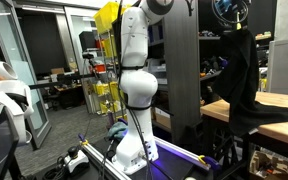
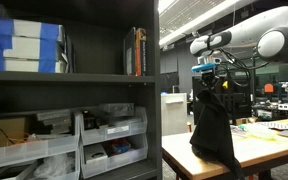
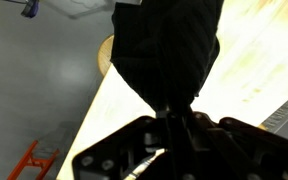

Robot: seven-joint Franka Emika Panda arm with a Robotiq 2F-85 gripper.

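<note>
A black cloth point(image 1: 242, 85) hangs in long folds from my gripper point(image 1: 236, 24), which is high up at the right in the first exterior view. Its lower end reaches the wooden tabletop point(image 1: 274, 108) near the edge. The second exterior view shows the cloth point(image 2: 214, 125) draped down from the raised gripper point(image 2: 206, 72) at the right. Seen from the wrist, the bunched dark fabric point(image 3: 174, 45) runs up to the gripper, which is shut on it. The fingertips themselves are mostly lost against the dark cloth.
A dark shelf unit with clear plastic bins point(image 2: 114, 130) and blue-and-white boxes point(image 2: 24, 48) fills the left of the second exterior view. Bare wood shows on the table point(image 2: 259, 150) beside the cloth. Dark floor point(image 3: 44, 90) lies past the table edge.
</note>
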